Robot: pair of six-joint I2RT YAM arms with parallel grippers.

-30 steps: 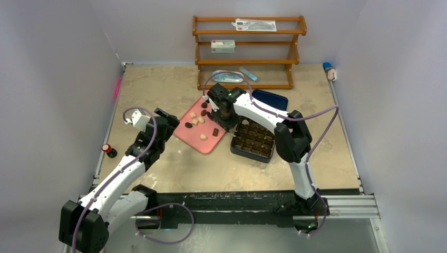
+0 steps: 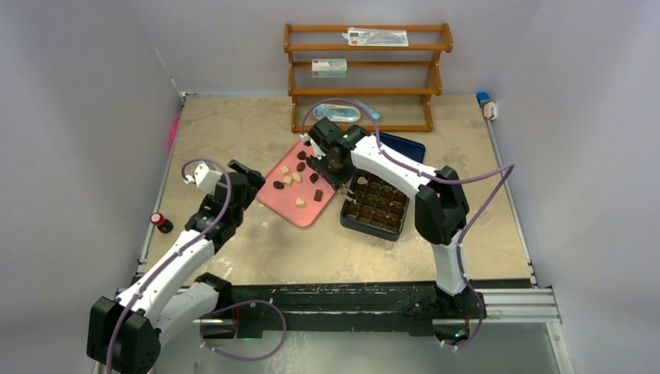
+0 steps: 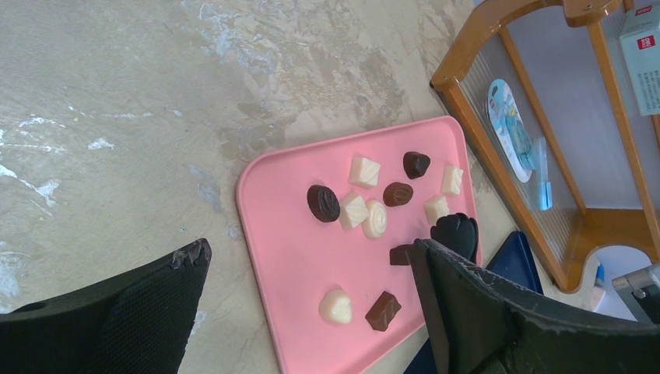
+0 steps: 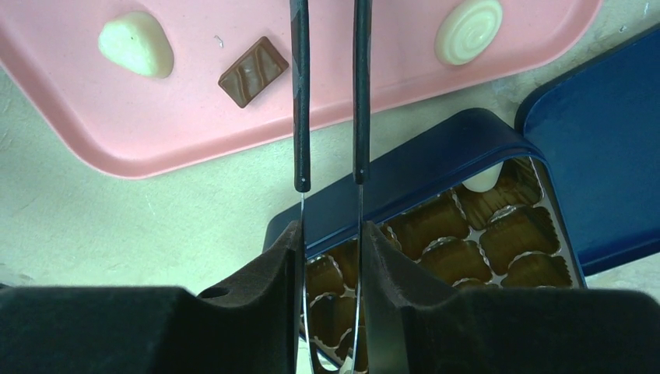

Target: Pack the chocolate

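Observation:
Assorted dark and white chocolates, among them a brown square (image 4: 253, 72) and an oval white one (image 4: 468, 31), lie on a pink tray (image 3: 272, 234). Right of it is a navy box with a compartment insert (image 4: 451, 257); a white piece (image 4: 482, 178) sits in one compartment. My right gripper hangs over the tray's right edge and the box, holding black-tipped tongs, their arms partly apart; no chocolate is clearly visible between them. My left gripper stands open left of the tray, nothing between its fingers.
A wooden rack (image 2: 362, 91) with packages stands at the back. The box's navy lid (image 4: 599, 156) lies behind the box. A small red-capped bottle (image 2: 162, 223) is at the left edge. The table front is clear.
My right arm has shifted slightly toward the back and right over the tray and box. The left arm is unmoved.

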